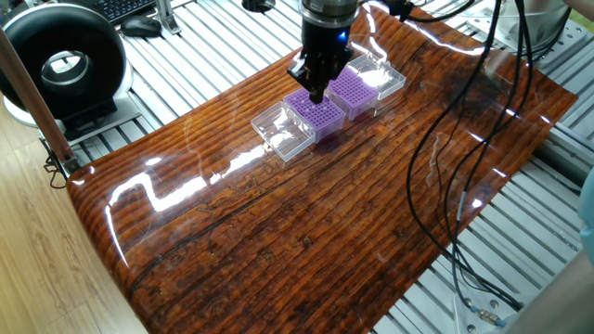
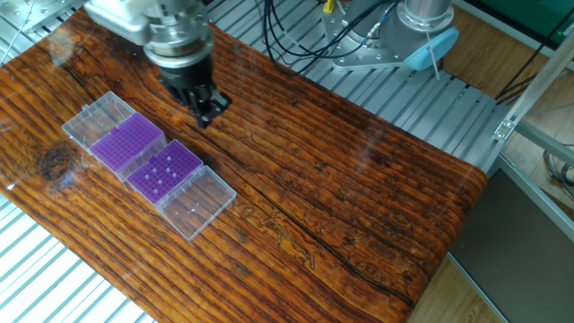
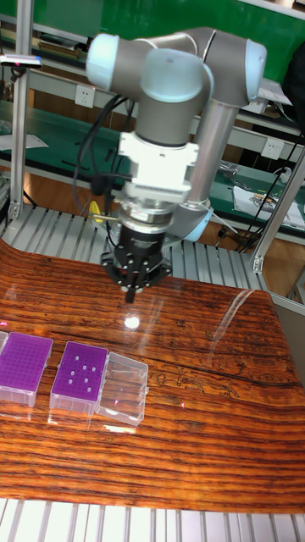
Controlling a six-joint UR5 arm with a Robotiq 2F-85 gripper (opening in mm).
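Observation:
Two purple racks in clear boxes sit side by side with their lids open. One rack [image 2: 179, 160] carries several small whitish pieces in its holes, and its clear lid [image 2: 199, 205] lies folded out on the table. The other rack [image 2: 126, 139] shows only empty holes; its lid [image 2: 95, 118] opens to the opposite side. My black gripper [image 3: 130, 296] points down in the air, off the racks on the robot's side, apart from both boxes. Its fingers come together into one narrow tip, and nothing can be made out between them. From exterior view 1 the gripper [image 1: 316, 96] overlaps the rack with pieces.
Most of the glossy wooden table [image 2: 332, 206] is bare. Black cables [image 1: 455, 167] hang over one side of it in exterior view 1. A black ring-shaped device [image 1: 67, 70] stands off the table, beside a mouse [image 1: 141, 26].

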